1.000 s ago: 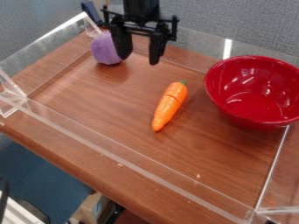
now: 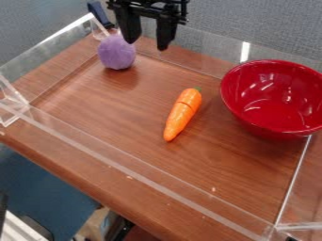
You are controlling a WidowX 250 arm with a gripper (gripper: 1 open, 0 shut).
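Note:
The black gripper (image 2: 147, 36) hangs at the top of the view with its fingers apart and nothing seen between them, above and to the right of a purple round object (image 2: 117, 55). An orange carrot (image 2: 182, 115) lies on the wooden surface near the middle. A red bowl (image 2: 272, 104) sits to the right of the carrot, its inside empty.
Clear low walls (image 2: 151, 182) border the wooden board (image 2: 107, 127). The left and middle of the board are largely clear. A dark blue item (image 2: 98, 13) is at the top left behind the gripper.
The gripper has risen over the last second, away from the board. The purple object, carrot and bowl have not visibly moved.

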